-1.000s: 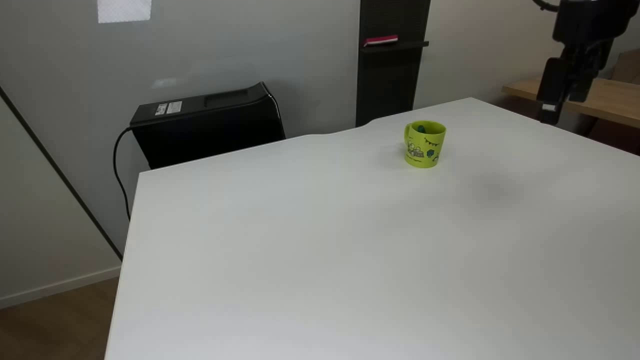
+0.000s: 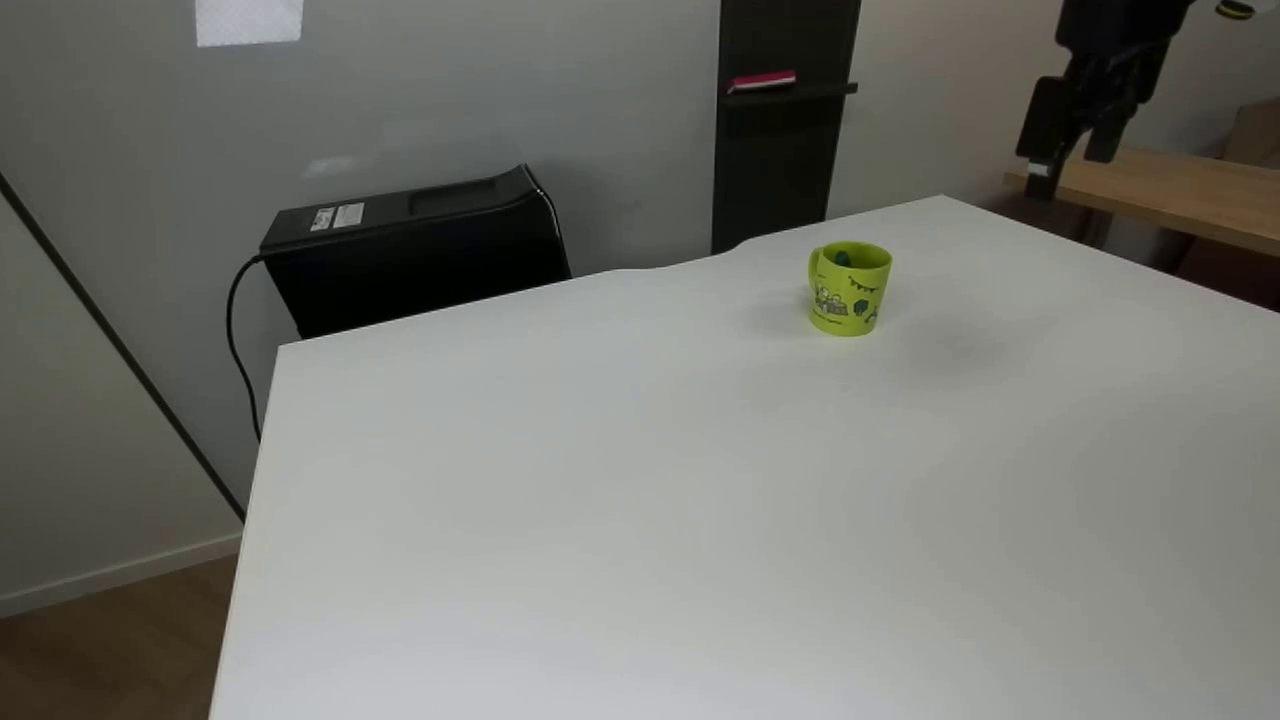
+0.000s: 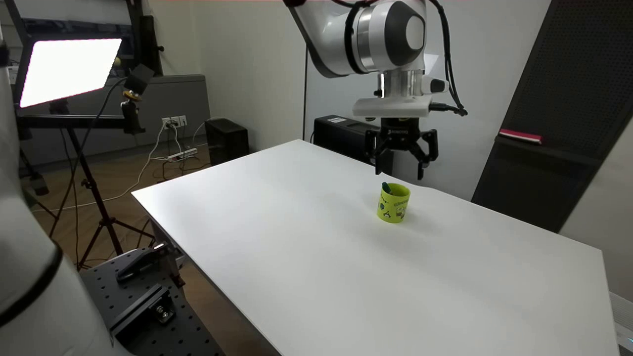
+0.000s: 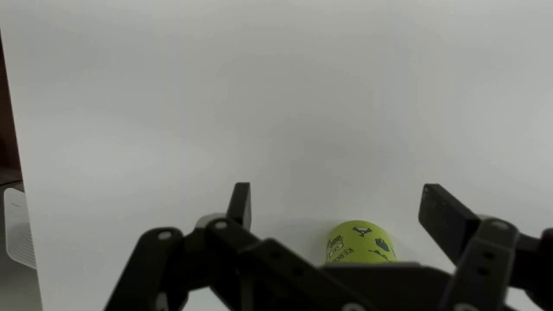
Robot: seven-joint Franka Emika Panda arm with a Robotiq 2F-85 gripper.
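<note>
A lime-green mug (image 2: 851, 290) with printed figures stands upright on the white table (image 2: 576, 504). Something dark teal (image 3: 386, 188) pokes up inside it; what it is, I cannot tell. In the second exterior view my gripper (image 3: 398, 173) hangs above the table around the mug's image position, its fingers spread wide. Nothing is between those fingers, so it is open. The wrist view shows the mug (image 4: 359, 242) low in the frame, partly hidden by the gripper's body, between the two spread fingertips. No contact with the mug shows.
Beyond the table's back edge stands a black box-shaped device (image 2: 414, 246) with a cable. A dark panel with a red-and-white item (image 2: 763, 80) rises behind. A lit screen (image 3: 68, 68) on a stand is off to the side. The rest of the tabletop is bare.
In the first exterior view my gripper has moved up and to the left. The mug has not moved.
</note>
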